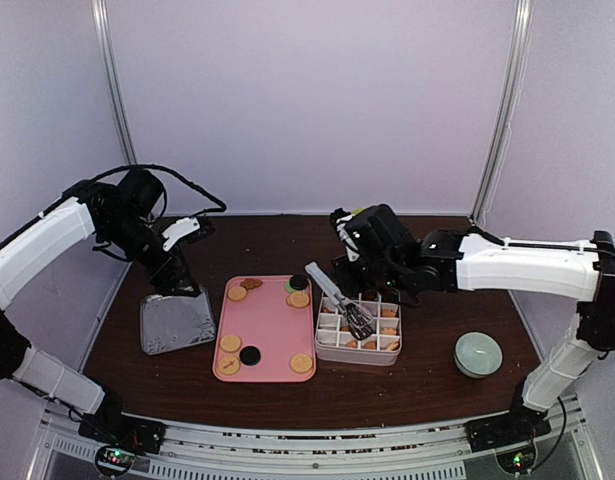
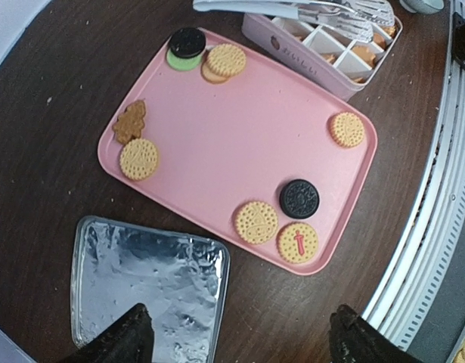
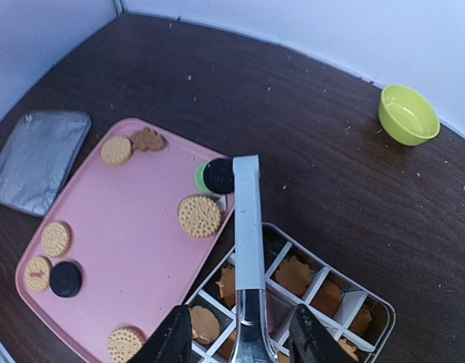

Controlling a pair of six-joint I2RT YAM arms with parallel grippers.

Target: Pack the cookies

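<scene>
A pink tray [image 1: 267, 335] carries round biscuits [image 2: 256, 221], black cookies [image 2: 299, 199] and a brown leaf-shaped cookie [image 2: 129, 122], with its middle bare. To its right is the divided box [image 1: 357, 354], with brown cookies [image 3: 295, 275] in several compartments. Tongs [image 3: 248, 219] lie across the box, their pale handle leaning toward the tray and metal ends over the compartments. My right gripper is over the box, fingers apart on either side of the tongs' metal part, with gaps beside it. My left gripper hangs open and empty above the left side.
A silver, shiny lid-like tray [image 1: 177, 320] lies left of the pink tray. At the back stands a green bowl [image 3: 407, 115], mostly hidden behind the right arm from above. A pale bowl [image 1: 478, 354] sits at the right. The front table strip is clear.
</scene>
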